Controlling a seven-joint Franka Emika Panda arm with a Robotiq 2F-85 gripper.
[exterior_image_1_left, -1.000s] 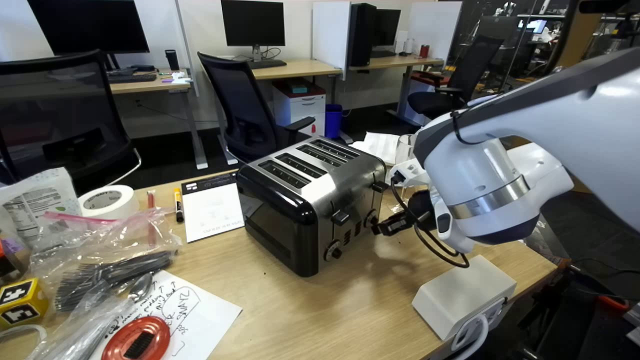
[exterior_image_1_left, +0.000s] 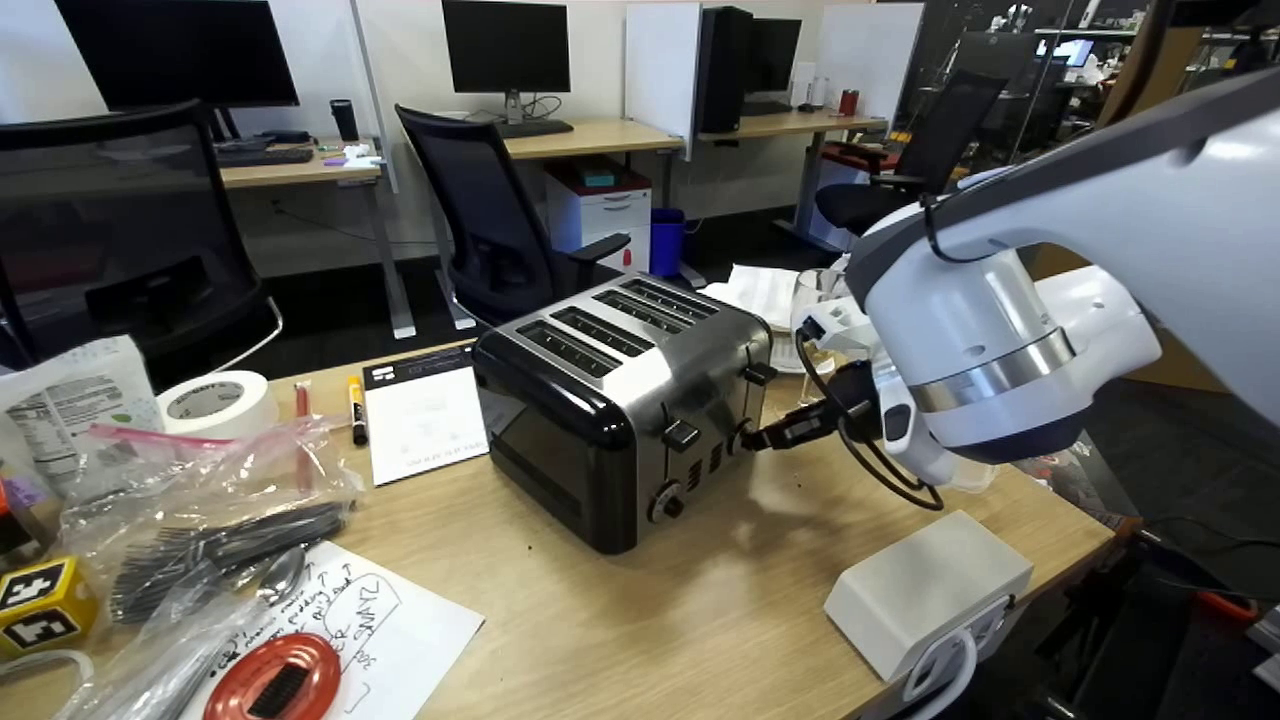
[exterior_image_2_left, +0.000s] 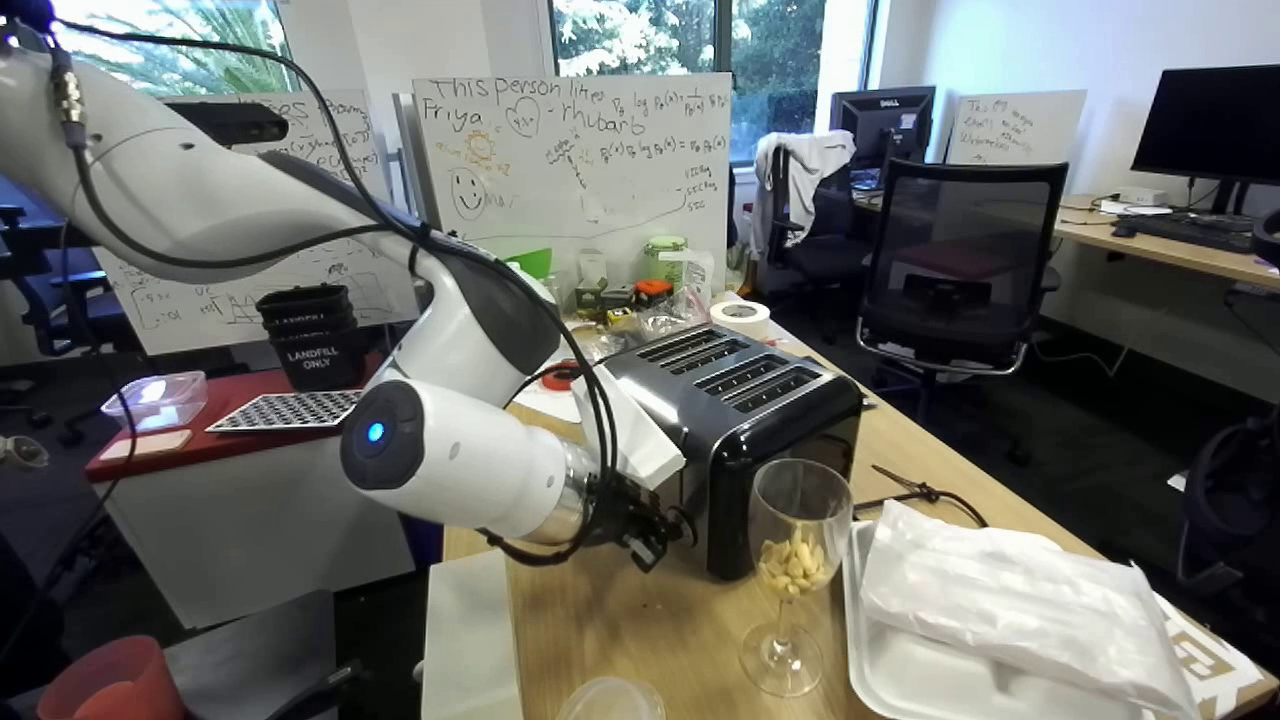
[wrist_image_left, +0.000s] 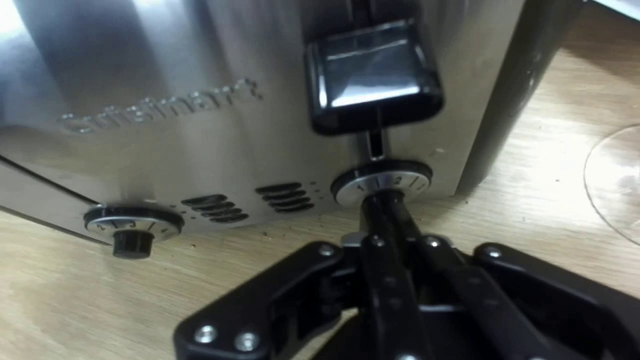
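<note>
A steel and black four-slot toaster (exterior_image_1_left: 618, 396) stands on the table, its front with levers and dials turned toward my arm. In the wrist view the right dial (wrist_image_left: 349, 193), numbered around its rim, sits below a black lever (wrist_image_left: 375, 78); the left dial (wrist_image_left: 133, 223) is farther off with its knob uncovered. My gripper is shut, its black fingers (wrist_image_left: 390, 270) pointing at the right dial's centre and overlapping its knob. Contact with the knob cannot be told. Nothing shows between the fingers. In exterior view 2 the gripper (exterior_image_2_left: 654, 546) is beside the toaster's front.
A wine glass (exterior_image_2_left: 792, 564) holding pale pieces stands close to the toaster's end, beside a white tray (exterior_image_2_left: 882, 672). A grey-white box (exterior_image_1_left: 924, 588) lies at the table's near-right edge. Bags and tools clutter the left; bare wood lies before the toaster.
My gripper has shifted slightly up and toward the far end in exterior view 1, its tips now overlapping the right dial. The wrist has tilted a little. The toaster stays put.
</note>
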